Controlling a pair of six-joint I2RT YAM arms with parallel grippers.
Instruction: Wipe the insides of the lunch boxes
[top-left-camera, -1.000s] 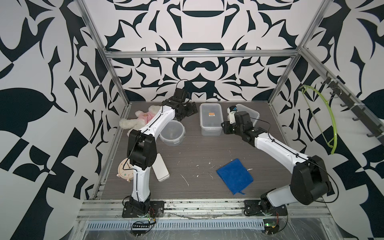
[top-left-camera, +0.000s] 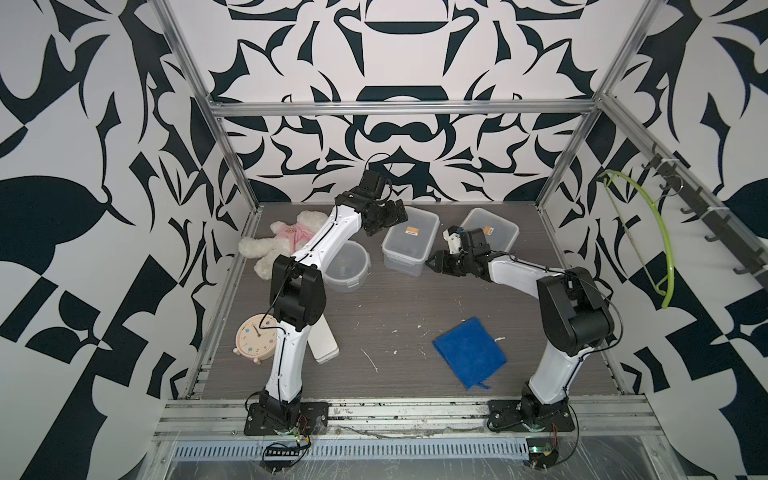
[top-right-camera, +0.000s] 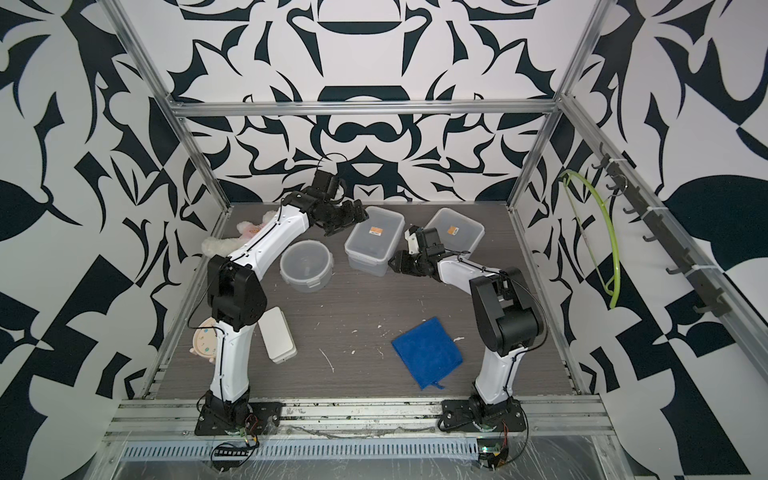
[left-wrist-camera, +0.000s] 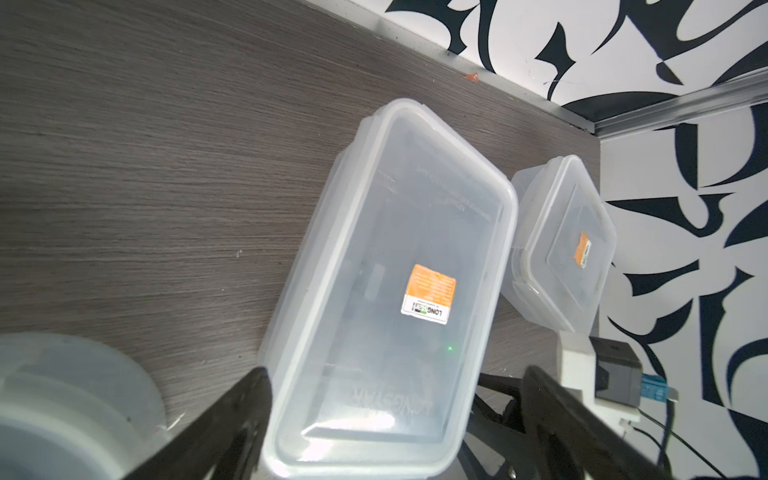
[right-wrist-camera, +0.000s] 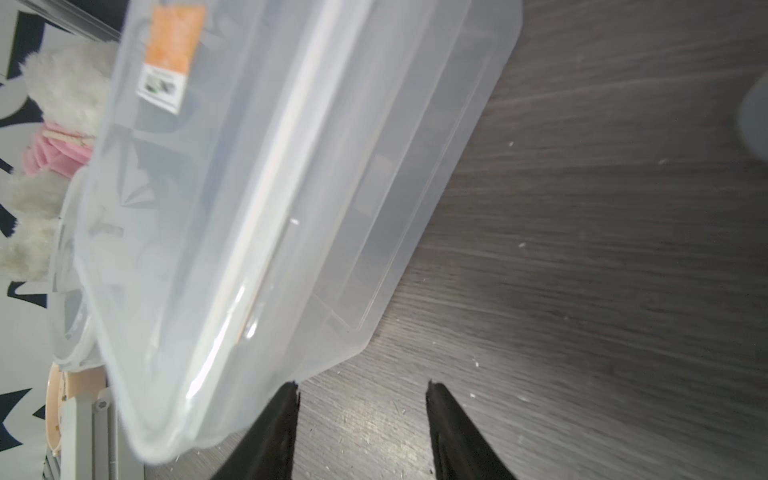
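Observation:
The large clear lunch box, lidded with an orange label, stands slightly turned at the back middle. My left gripper is at its far left side, its fingers spread wide; in the left wrist view the box spans the gap between them. At the near right side of the box is my right gripper. In the right wrist view, its two fingers are apart over bare table, near the box corner. A smaller clear box stands to the right, a round clear box to the left.
A blue cloth lies flat at the front right. A white case and a round clock are at the front left, with a plush toy behind. The middle front of the table is mostly clear.
The large box has shifted left and turned a little. My right gripper has moved left and nearer the front, its arm folding in. The left gripper has moved slightly to the right.

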